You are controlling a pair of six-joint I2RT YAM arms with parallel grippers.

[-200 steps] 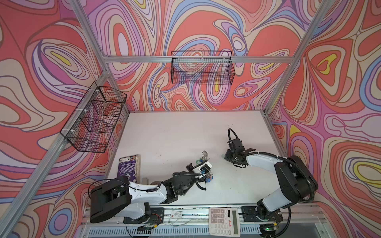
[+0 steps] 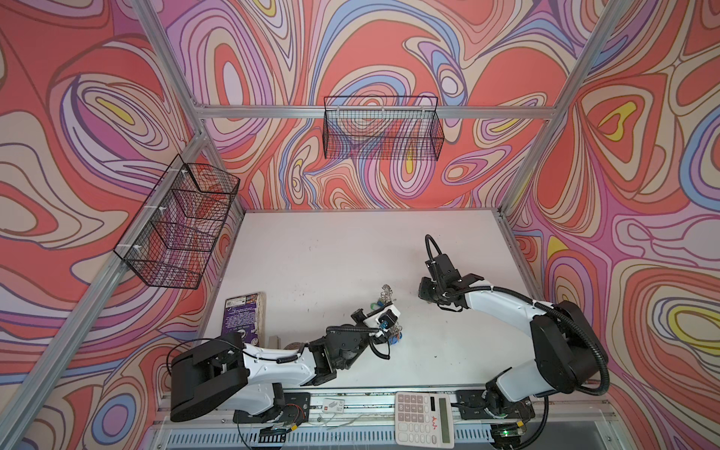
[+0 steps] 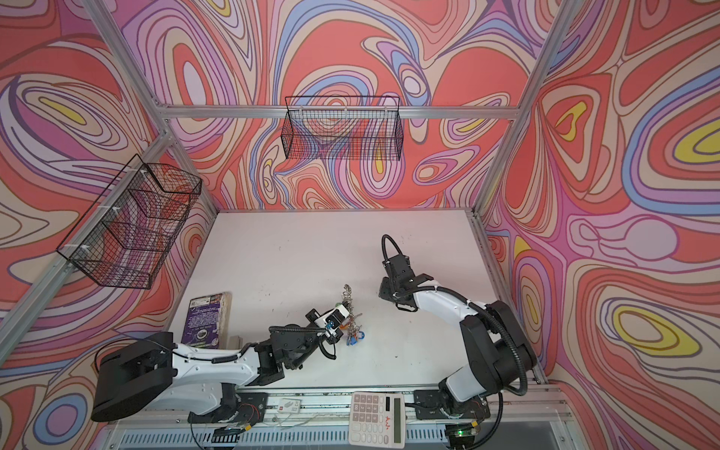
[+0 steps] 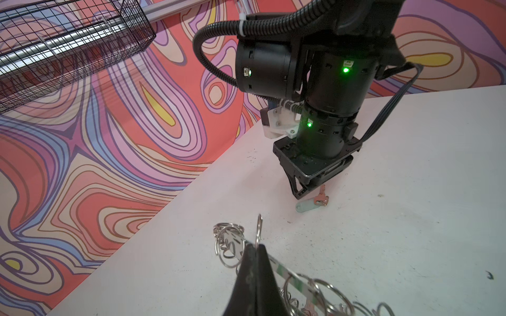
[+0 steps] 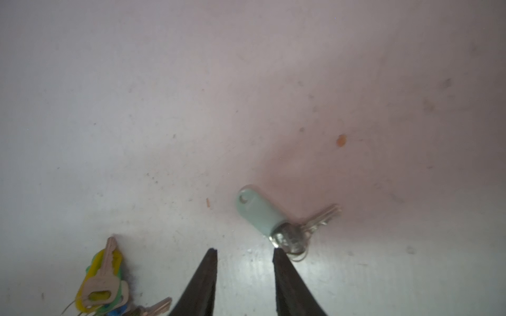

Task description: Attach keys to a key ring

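A mint tag (image 5: 259, 211) and a silver key (image 5: 291, 237), joined by a small split ring, lie flat on the table. My right gripper is part open above them, with nothing between its fingers; in the left wrist view the key (image 4: 321, 198) shows beneath that hand. My left gripper is shut on a thin metal ring (image 4: 259, 227), seen edge-on at its fingertips. Around those tips spreads a bunch of silver rings (image 4: 227, 231). Coloured tags and keys (image 5: 105, 281) of another bunch lie at the lower left of the right wrist view.
A purple box (image 2: 241, 316) stands at the table's left side. A calculator (image 2: 424, 420) sits beyond the front edge. Wire baskets (image 2: 382, 135) hang at the back and left. The table's rear half is clear.
My right gripper has shifted slightly left and away from the front edge, now covering the mint tag in the top left view. The left arm stays still.
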